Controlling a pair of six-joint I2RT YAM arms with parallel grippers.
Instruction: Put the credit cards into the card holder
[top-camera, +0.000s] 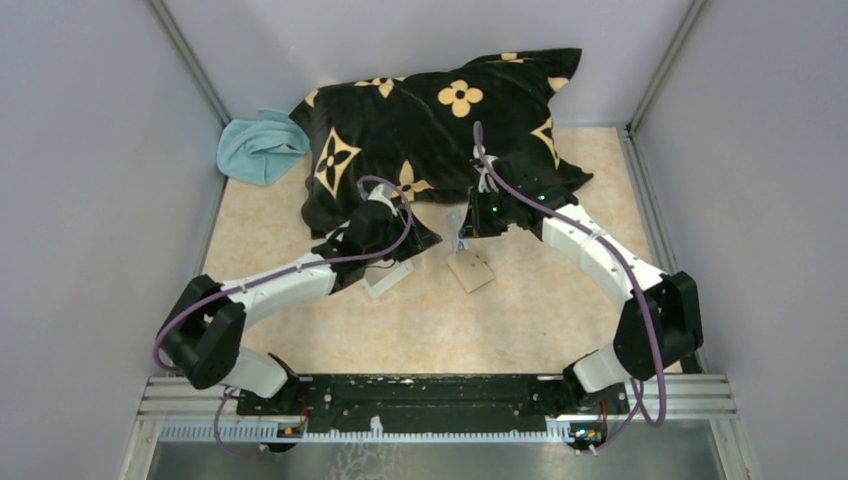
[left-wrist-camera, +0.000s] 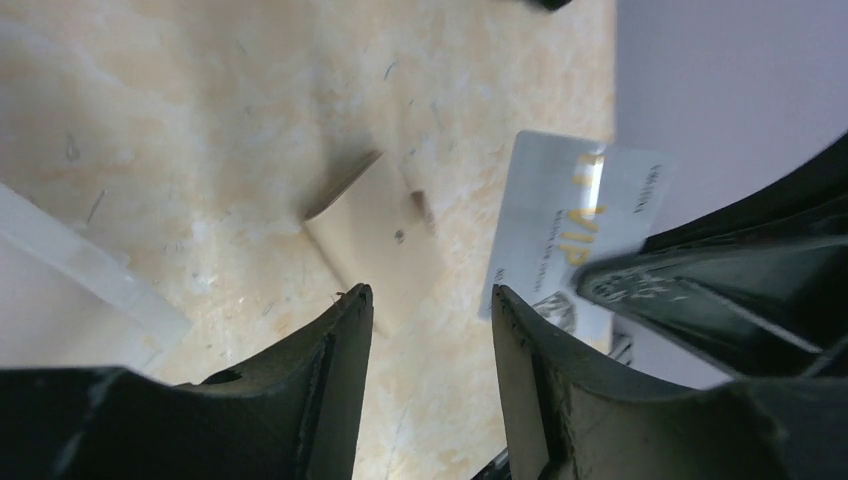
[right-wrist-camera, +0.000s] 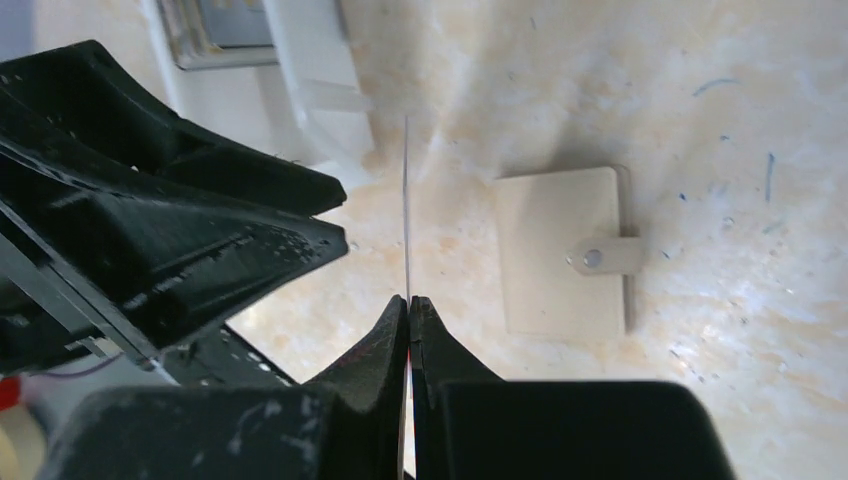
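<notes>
A silver VIP card is pinched in my right gripper, which is shut on it; in the right wrist view the card shows edge-on as a thin upright line. My left gripper stands open, its fingers apart and nothing between them, to the left of the card. On the table below lies the beige card holder (right-wrist-camera: 560, 255), its small strap and snap showing on one side. From the top view the holder (top-camera: 470, 271) sits just under and in front of the right gripper. How wide its mouth stands cannot be made out.
A white box (top-camera: 388, 279) stands partly under the left arm; in the right wrist view something grey shows at its end. Behind the arms a black patterned cloth (top-camera: 440, 120) lies heaped, and a teal cloth (top-camera: 262, 147) rests at the back left. The table's front is clear.
</notes>
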